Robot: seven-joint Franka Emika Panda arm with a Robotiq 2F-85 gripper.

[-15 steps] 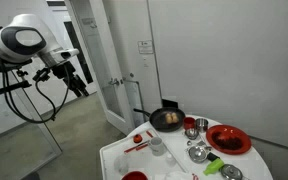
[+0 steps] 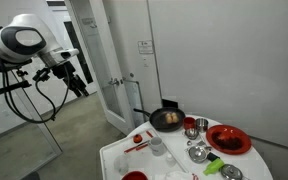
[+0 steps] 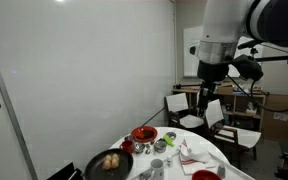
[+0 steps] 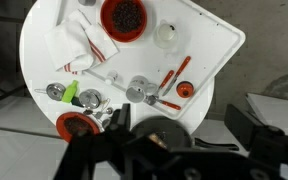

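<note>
My gripper stands open, with nothing held between its dark fingers. It hangs high above the table, well clear of everything on it; in exterior view 1 the gripper (image 2: 77,84) is at upper left. Below it lies a white tray (image 4: 209,45), which bears a red bowl of dark bits (image 4: 124,20), a white cloth (image 4: 76,45), a clear glass (image 4: 137,90), a tomato (image 4: 185,89) and red-handled utensils. Beyond the tray sits a black pan (image 2: 167,118) with round brown items in it.
A wide red bowl (image 2: 229,138) stands at the table's right side. Near it are several small metal pots (image 2: 198,153) and a green-handled utensil (image 2: 214,166). A wall (image 2: 224,60) rises behind the table; chairs (image 3: 184,108) stand farther off in exterior view 2.
</note>
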